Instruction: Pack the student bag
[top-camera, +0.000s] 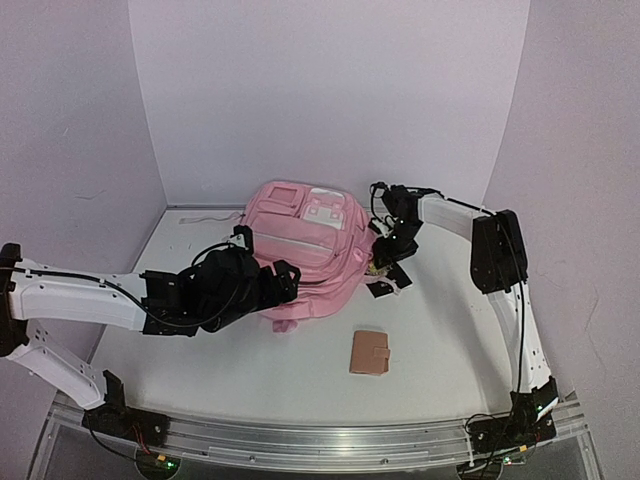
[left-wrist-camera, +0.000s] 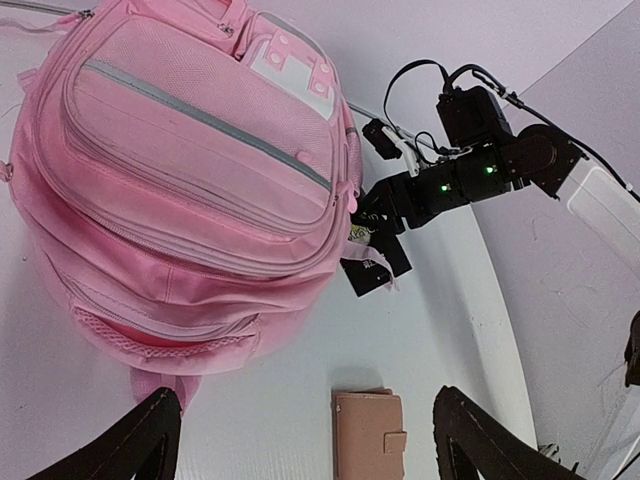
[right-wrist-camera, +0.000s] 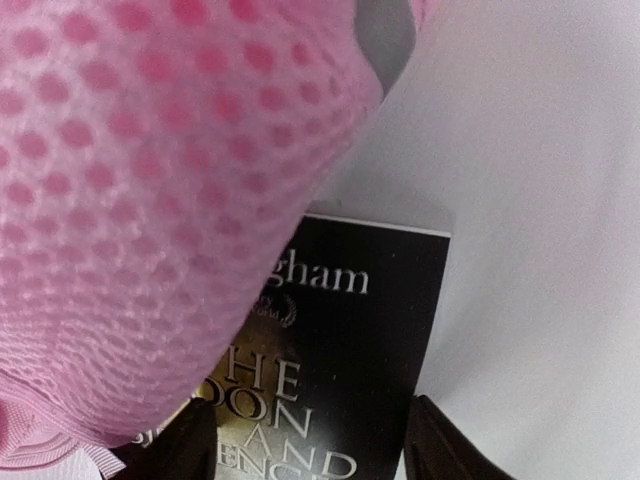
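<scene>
The pink backpack (top-camera: 305, 245) lies at the back centre; its mesh side (right-wrist-camera: 150, 200) fills the upper left of the right wrist view. A black book (right-wrist-camera: 370, 300) with pale lettering lies at the bag's right side, partly hidden behind that mesh. Over this book is my right gripper, its fingers (right-wrist-camera: 185, 440) standing apart; contact with the cover cannot be made out. My left gripper is open and empty above the table, in front of the bag's lower left part. On the front table lies a brown notebook (top-camera: 370, 352) with a clasp tab.
A pink strap (left-wrist-camera: 368, 255) crosses the black book. Walls close in the table at the back and sides, and a metal rail (top-camera: 320, 443) runs along the front. White table (top-camera: 440, 340) is bare around the notebook and to the right.
</scene>
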